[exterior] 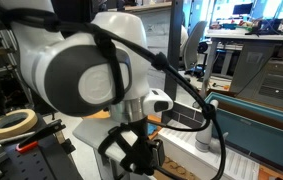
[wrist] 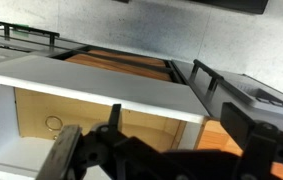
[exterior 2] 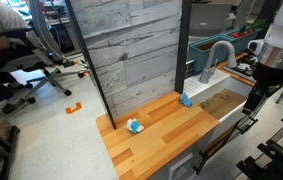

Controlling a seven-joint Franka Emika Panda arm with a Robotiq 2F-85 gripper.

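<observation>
My gripper (exterior 2: 246,127) hangs low at the front of the cabinet in exterior view 2, beside an open drawer (exterior 2: 221,104) with a tan bottom. In the wrist view the gripper enters from the lower edge, its two dark fingers well apart, and nothing shows between them. A pale drawer edge (wrist: 106,85) crosses just ahead of the fingers. Inside the drawer, a small ring-like mark (wrist: 53,123) shows on the tan bottom. The white arm (exterior: 96,75) fills much of exterior view 1 and hides part of the drawer.
A wooden countertop (exterior 2: 161,135) bears a blue object (exterior 2: 186,100) and a blue-and-white one (exterior 2: 134,125). Behind the drawer rises a grey faucet (exterior 2: 206,62). Black handles (wrist: 216,95) stick out from the cabinet fronts. A tape roll (exterior: 11,124) lies at the left.
</observation>
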